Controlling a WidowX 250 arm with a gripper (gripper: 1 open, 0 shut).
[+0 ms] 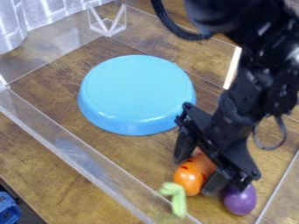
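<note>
My black gripper (216, 153) fills the right side of the view, its fingers reaching down around an orange carrot (187, 178) with a pale green top (176, 196). The fingers hide part of the carrot; whether they grip it I cannot tell. A purple eggplant-like toy (240, 199) lies just right of the fingertips.
A blue plate-like object (136, 92) lies upside down or flat at the upper middle. A clear plastic wall (70, 149) runs along the left and front. Bare wood shows at the lower left and top.
</note>
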